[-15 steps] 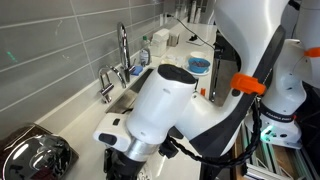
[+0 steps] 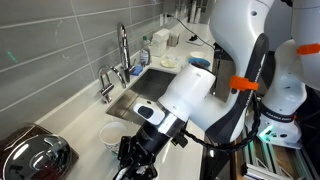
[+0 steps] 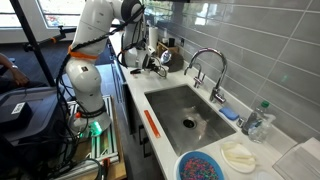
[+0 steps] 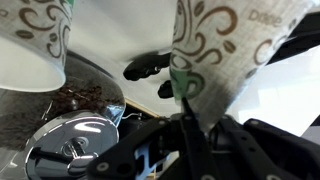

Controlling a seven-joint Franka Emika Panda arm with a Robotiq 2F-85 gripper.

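A paper cup (image 4: 225,45) with a brown coffee pattern and a green band fills the upper right of the wrist view. My gripper is shut on it; the black fingers (image 4: 148,66) show beside the cup. A second patterned paper cup (image 4: 35,55) is at the left edge, its white mouth facing the camera, apart from the held one. In exterior view 1 the gripper (image 2: 136,156) is low over the near counter, and the held cup is hard to make out there.
Below the second cup in the wrist view lies a clear-lidded container of dark coffee (image 4: 75,103) beside a shiny metal part (image 4: 75,143). A round metal appliance (image 2: 38,155) stands near the wall. The sink (image 3: 195,120) looks mostly clear, but the counter beside it (image 3: 150,98) holds bowls and bottles.
The arm has swung right and its upper part has risen in exterior view 1, uncovering a white round vessel on the counter. The gripper has shifted only slightly.
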